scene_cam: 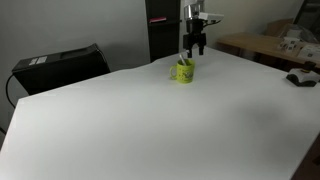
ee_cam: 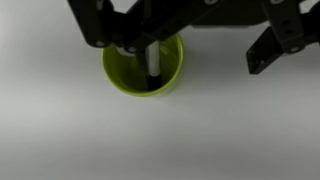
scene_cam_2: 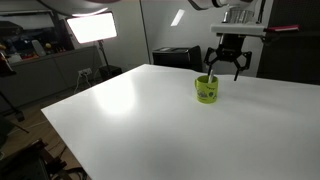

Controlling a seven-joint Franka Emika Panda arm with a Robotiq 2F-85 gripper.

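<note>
A yellow-green mug [scene_cam_2: 207, 92] stands upright on the white table, its handle at the left in exterior view 1. A white marker [ee_cam: 153, 60] with a dark end leans inside it. My gripper [scene_cam_2: 226, 66] hangs open above the mug and partly to its right in exterior view 2. One finger [ee_cam: 118, 28] overlaps the mug's opening beside the marker in the wrist view. Well outside the mug is the other finger [ee_cam: 265, 52], over bare table. Whether the nearer finger touches the marker, I cannot tell.
A black case [scene_cam: 60, 70] rests at the table's left edge in exterior view 1. Dark objects [scene_cam: 301, 78] lie at the far right, near a wooden table [scene_cam: 262, 46]. Most of the white tabletop [scene_cam_2: 170, 130] is clear.
</note>
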